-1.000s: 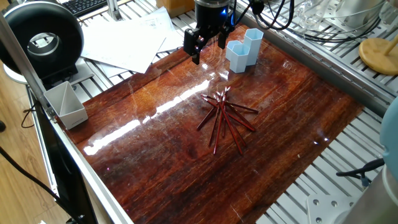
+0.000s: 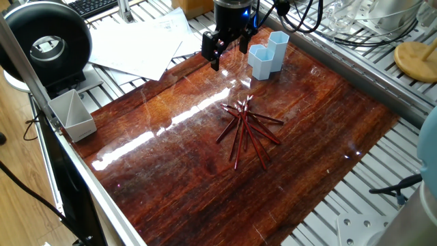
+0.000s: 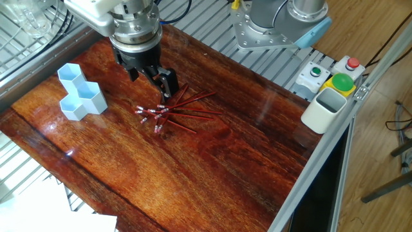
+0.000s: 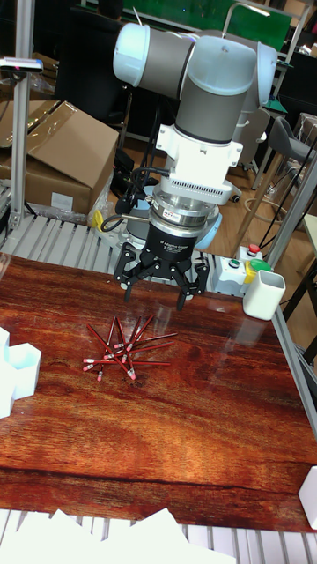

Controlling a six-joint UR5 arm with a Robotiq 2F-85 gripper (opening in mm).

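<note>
Several dark red sticks with pale ends [image 2: 251, 137], perhaps pencils, lie crossed over one another in a loose fan on the wooden board. Behind them in exterior view 1 stands a light-blue holder [image 2: 261, 63] made of joined hexagonal cells; the cells that show in exterior view 2 look empty. My gripper [image 4: 155, 299] hangs above the board, fingers spread wide, and nothing shows between them. It is apart from the sticks, though its exact height over them is hard to judge.
A white square cup [image 3: 320, 113] stands at the board's edge beside the green and red push buttons [image 3: 343, 81]. Another white container [image 2: 72, 116] sits at the left edge in exterior view 1. Much of the wooden board [image 4: 187, 423] is bare.
</note>
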